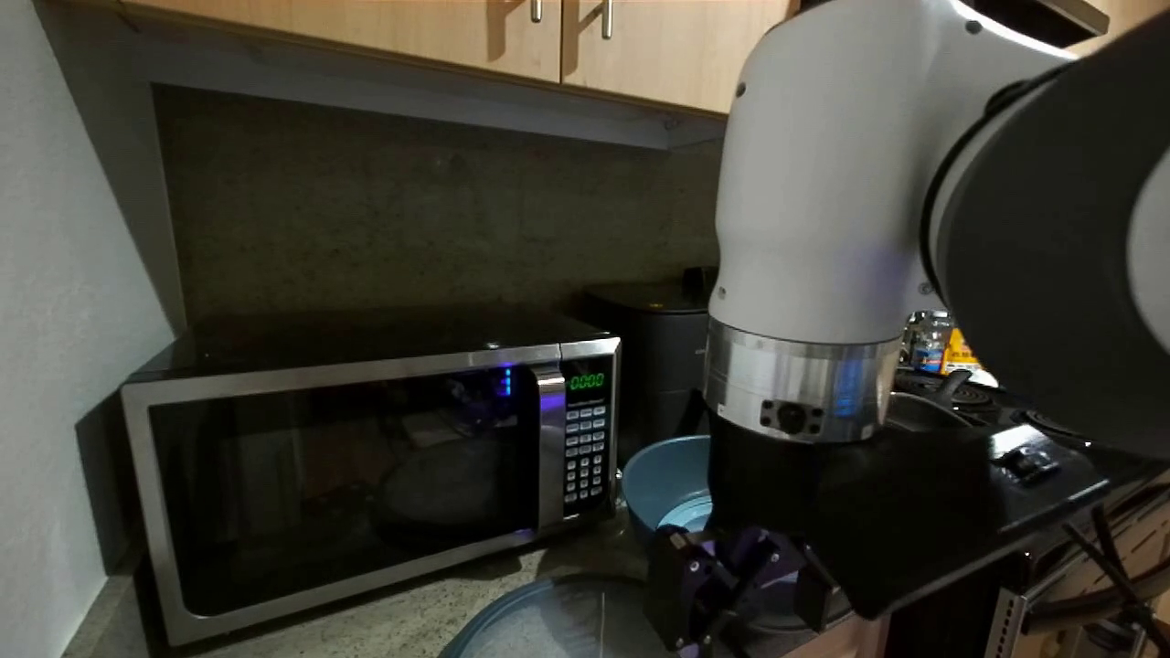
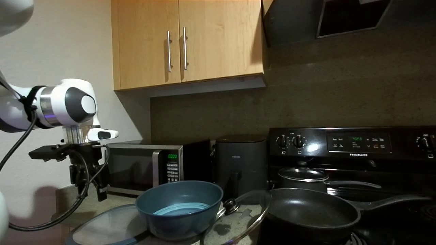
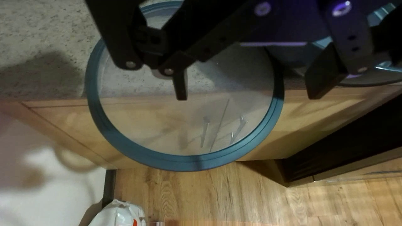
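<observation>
My gripper stands open above the counter's front edge, its two black fingers wide apart and nothing between them. Below it in the wrist view lies a clear round lid with a blue rim [image 3: 181, 162], reaching out past the counter's edge. A blue pot [image 2: 180, 218] stands beside that lid [image 2: 110, 228] in exterior view 2, a lighter blue ring showing inside. In exterior view 1 the gripper [image 1: 737, 620] hangs in front of the pot [image 1: 669, 477] and hides part of it.
A microwave [image 1: 362, 482] with its door closed stands at the back, beside a black air fryer [image 2: 241, 163]. Another glass lid [image 2: 239, 222] leans by the pot. A frying pan [image 2: 310, 208] and a lidded saucepan [image 2: 302, 177] are on the stove to the right.
</observation>
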